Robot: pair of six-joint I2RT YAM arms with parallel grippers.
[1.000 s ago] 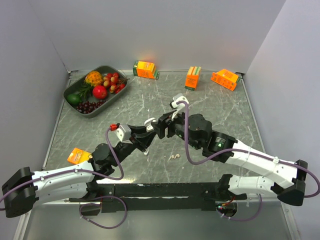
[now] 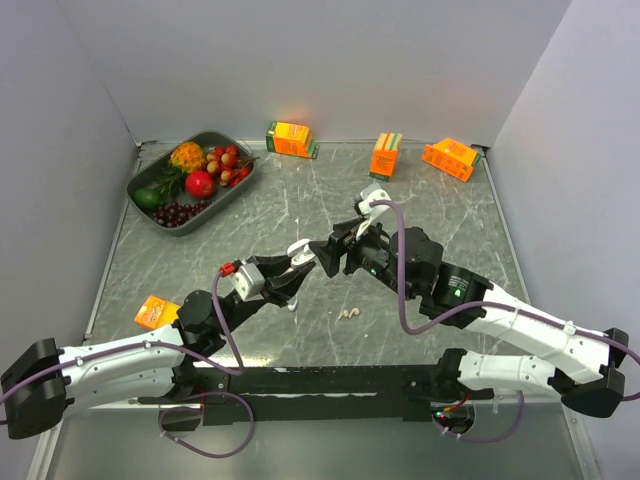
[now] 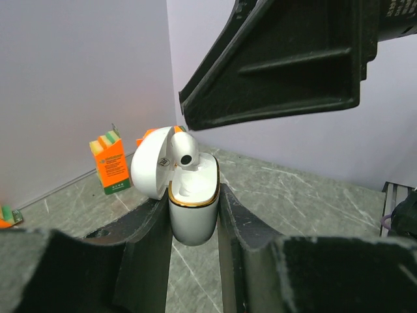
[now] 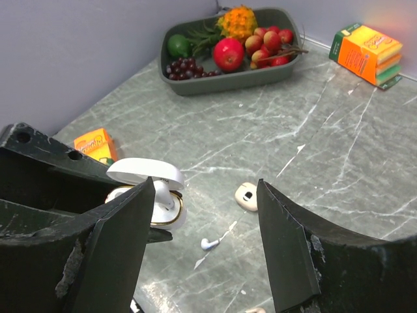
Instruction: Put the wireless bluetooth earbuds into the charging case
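The white charging case (image 3: 194, 222) is held upright, lid open, in my left gripper, which is shut on it. A white earbud (image 3: 185, 149) stands in the case. My right gripper (image 2: 334, 252) is open right beside the case, its fingers framing it from the upper right in the left wrist view; nothing shows between them. A loose earbud (image 4: 210, 244) lies on the marble table below, near a small pale object (image 4: 246, 195).
A tray of fruit (image 2: 148, 212) stands at the back left. Orange boxes (image 2: 292, 140) line the back, and another box (image 2: 155, 312) lies at the front left. Small pale pieces (image 2: 349, 313) lie right of centre.
Over the last second my right gripper drew away from the case to the right. The left gripper with the case has barely moved.
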